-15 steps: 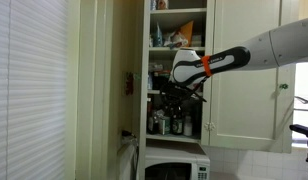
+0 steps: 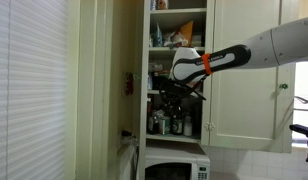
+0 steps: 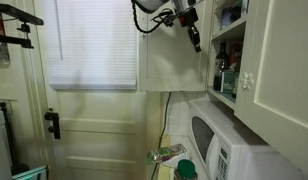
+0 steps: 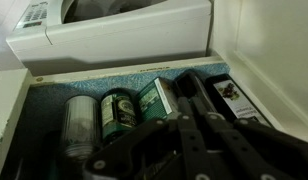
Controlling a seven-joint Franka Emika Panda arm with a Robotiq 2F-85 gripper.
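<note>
My gripper [image 2: 174, 92] is in front of the open cupboard, at the height of its lower shelves. In the wrist view the black gripper points down at the shelf, its fingers close together and dark against dark. It is shut on nothing. Just beyond the fingers lie a green-and-white box [image 4: 154, 100] and a green-labelled jar [image 4: 117, 115]. A clear jar with a grey lid [image 4: 81, 120] stands to the left. A dark packet with a pale label [image 4: 234, 97] is on the right.
Below the cupboard sits a white microwave [image 3: 234, 140]. The cupboard door [image 2: 249, 85] stands at the arm's side, and shelf walls are close on both sides. A green-lidded jar [image 3: 186, 170] is near the microwave.
The arm and gripper look nearly unchanged, with at most a slight shift in front of the cupboard. The shelf items stay where they were.
</note>
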